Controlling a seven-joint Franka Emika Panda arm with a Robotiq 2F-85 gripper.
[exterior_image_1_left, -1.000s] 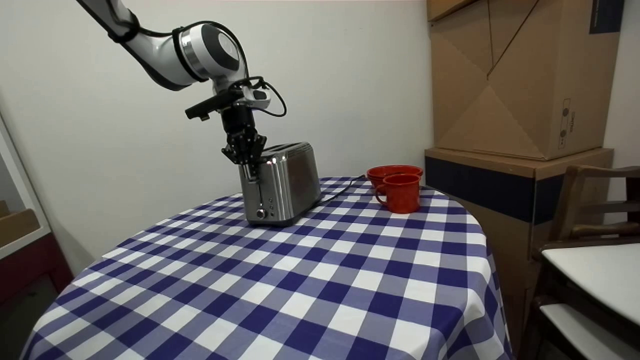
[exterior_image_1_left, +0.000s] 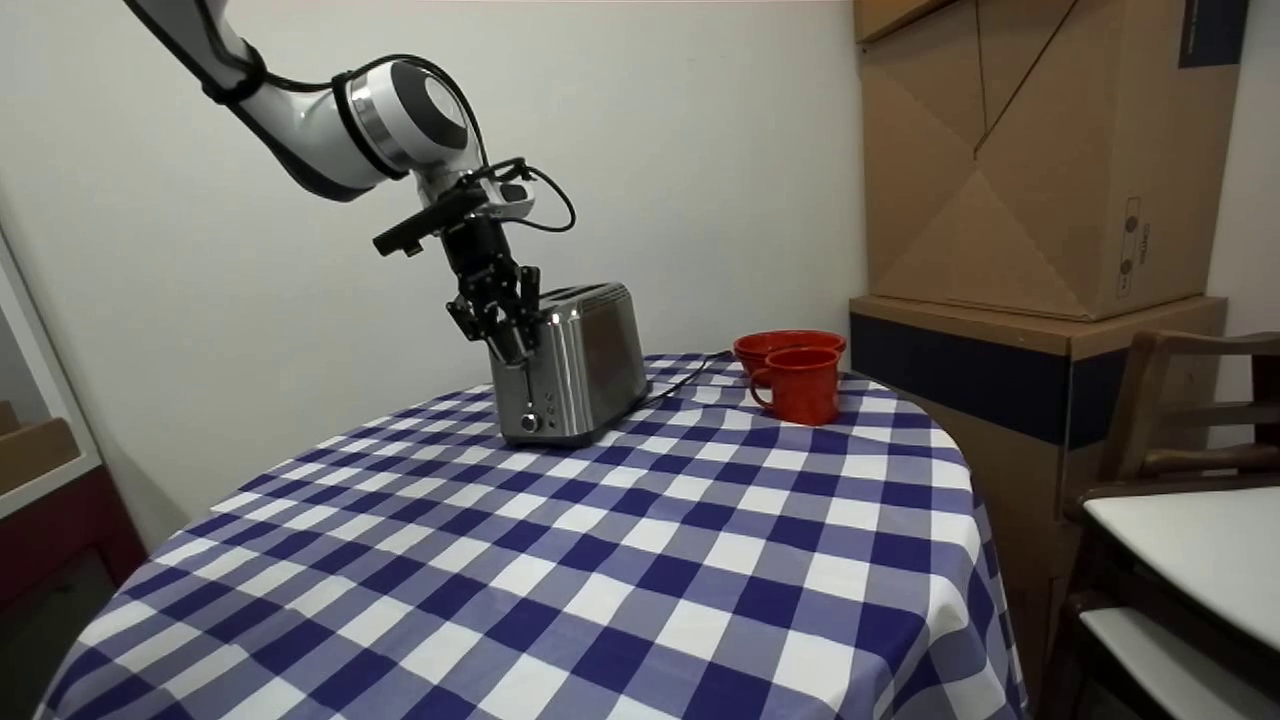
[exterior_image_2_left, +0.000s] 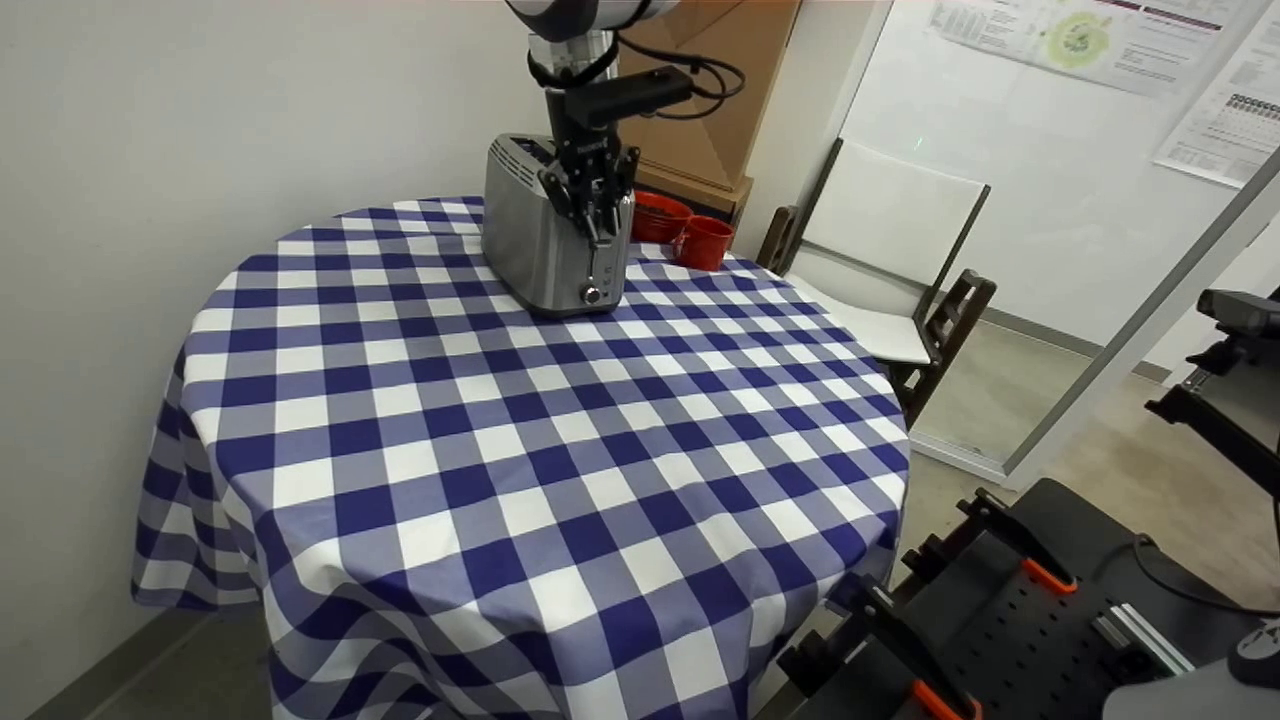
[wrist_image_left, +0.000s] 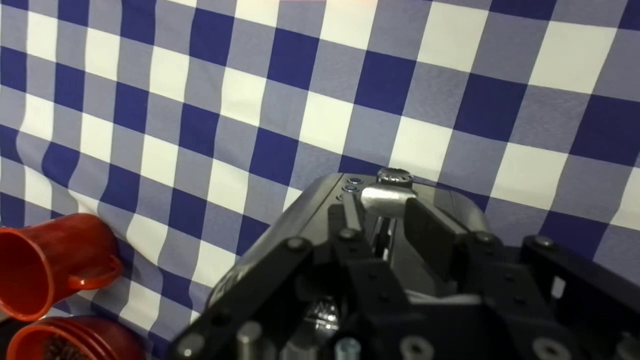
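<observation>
A silver toaster (exterior_image_1_left: 590, 366) stands upright on the checked cloth, its control end towards the room. On that end are a lever (wrist_image_left: 387, 200), a round knob (wrist_image_left: 394, 176) and small buttons (wrist_image_left: 351, 188). My gripper points down at this end, part open. In the wrist view its two fingers stand either side of the lever's line, with a gap between them. The lever's broad silver tab shows just beyond the fingertips; whether they touch it, I cannot tell. Exterior view 2 also has the gripper (exterior_image_2_left: 596, 234) against the toaster's front.
Right of the toaster stand a red mug (exterior_image_1_left: 801, 386) and red bowls (exterior_image_1_left: 768, 343). The power cord (exterior_image_1_left: 686, 380) trails behind the toaster. Cardboard boxes (exterior_image_1_left: 1044, 180) fill the far right corner. The front of the tablecloth (exterior_image_1_left: 564, 576) is bare.
My gripper has shifted slightly right and lower, and its fingers look farther apart. The toaster has shifted a little to the right and back. The mug and bowls have stayed put.
</observation>
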